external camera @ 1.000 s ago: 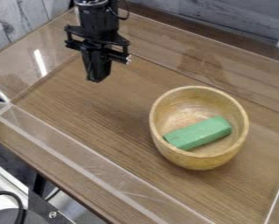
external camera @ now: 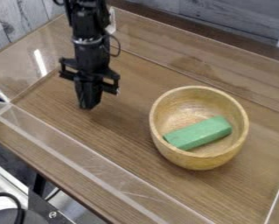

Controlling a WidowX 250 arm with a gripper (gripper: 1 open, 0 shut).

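Note:
My gripper point(external camera: 89, 87) is low over the wooden table point(external camera: 118, 157) at the upper left, a dark arm rising above it to the top edge. It looks shut, with nothing visible between its fingers. A green block point(external camera: 198, 132) lies inside a tan round bowl point(external camera: 179, 155) on the right side of the table.
The table is bare to the left of the bowl and behind it. Its left edge shows, with cables point(external camera: 6, 199) and clutter at the lower left. A pale wall is at the back.
The arm has come down and toward the viewer, bringing the gripper lower in the view. The bowl and green block have not moved.

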